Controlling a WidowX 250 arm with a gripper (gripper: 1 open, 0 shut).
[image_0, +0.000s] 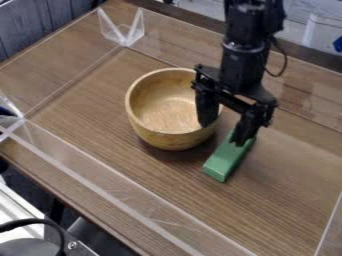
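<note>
My black gripper (225, 114) hangs open over the right edge of a tan wooden bowl (150, 122) and the upper end of a green block (225, 161). One finger is near the bowl's rim, the other just above the block. The bowl looks empty; the block lies on the wooden table just right of it.
The wooden table (107, 188) is clear to the left, front and far right. Clear plastic pieces stand at the upper left and left edge. A black cable and white objects lie at the lower left, off the table.
</note>
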